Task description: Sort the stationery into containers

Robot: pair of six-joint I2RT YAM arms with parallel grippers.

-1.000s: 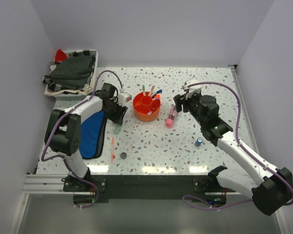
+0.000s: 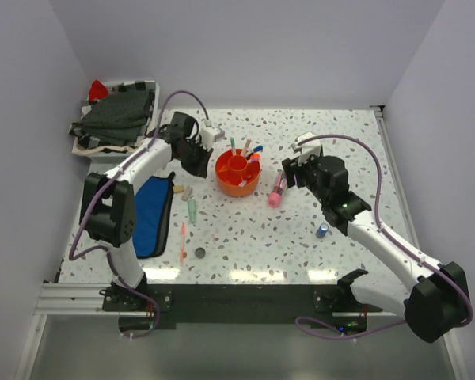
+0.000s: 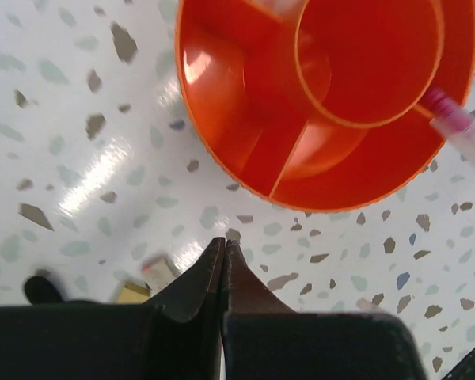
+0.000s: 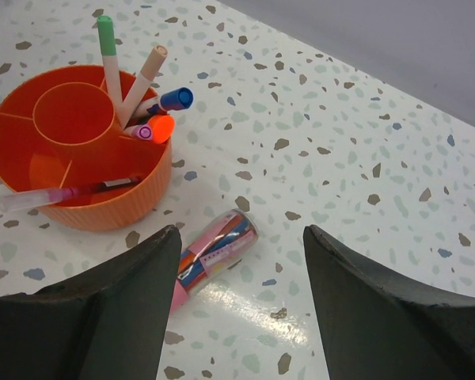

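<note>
The orange round divided holder (image 2: pixel 249 182) holds several markers and pens (image 4: pixel 110 67); a pink pen (image 4: pixel 59 195) lies across its near rim. Just left of it, my left gripper (image 2: pixel 199 168) is shut, with nothing visible between its fingertips. A beige eraser (image 3: pixel 158 275) and yellow block (image 3: pixel 132 294) lie below it. My right gripper (image 2: pixel 297 170) stands open over the table, right of a pink-ended clear tube of coloured items (image 4: pixel 218 253). A green item (image 2: pixel 192 210), an orange stick (image 2: pixel 183 241), a grey round piece (image 2: pixel 200 252) and a blue cylinder (image 2: pixel 322 230) lie on the table.
A blue-black pouch (image 2: pixel 150 226) lies on the left of the speckled table. A white crate (image 2: pixel 153 99) with dark cloths and red cloth sits at back left. The front middle and back right are mostly clear.
My left gripper has moved up the top view, away from the green item, which is now in clearer view beside the small blocks. The right arm has shifted slightly.
</note>
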